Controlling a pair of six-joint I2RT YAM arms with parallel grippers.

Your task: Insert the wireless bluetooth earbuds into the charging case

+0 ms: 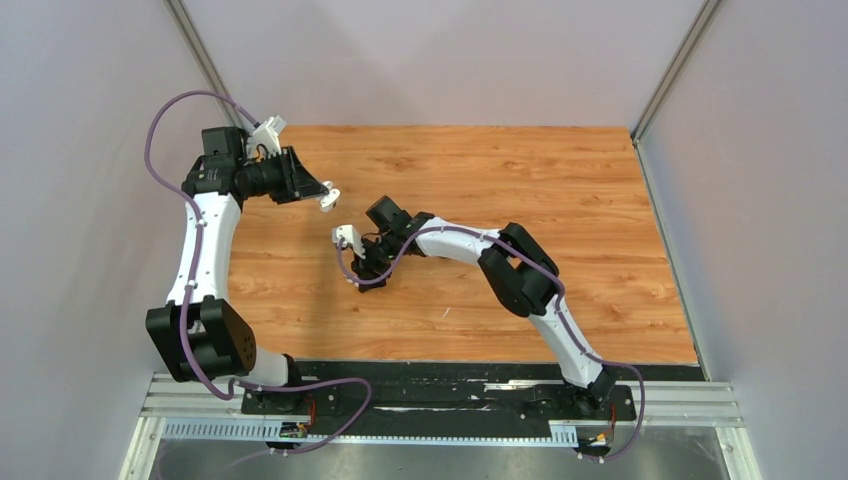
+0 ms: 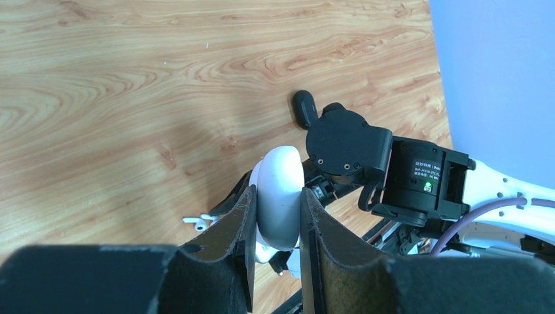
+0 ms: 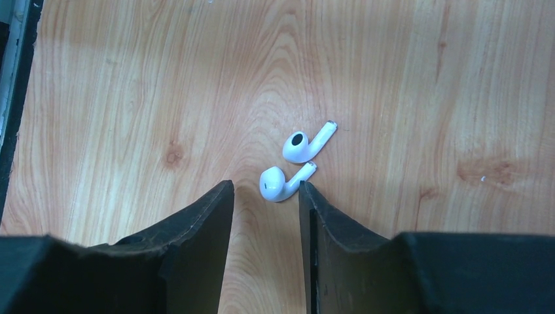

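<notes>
In the left wrist view my left gripper is shut on the white charging case (image 2: 280, 196), held above the table at the upper left of the top view (image 1: 329, 197). My right gripper points down at the wood, part open, its fingertips at the nearer of two white earbuds. The nearer earbud (image 3: 275, 184) lies by the right fingertip; the farther earbud (image 3: 301, 147) lies a little beyond it. The nearer one is between the open fingertips.
A small black object (image 2: 304, 108) lies on the table beside the right arm. The back and right of the wooden table (image 1: 590, 190) are clear.
</notes>
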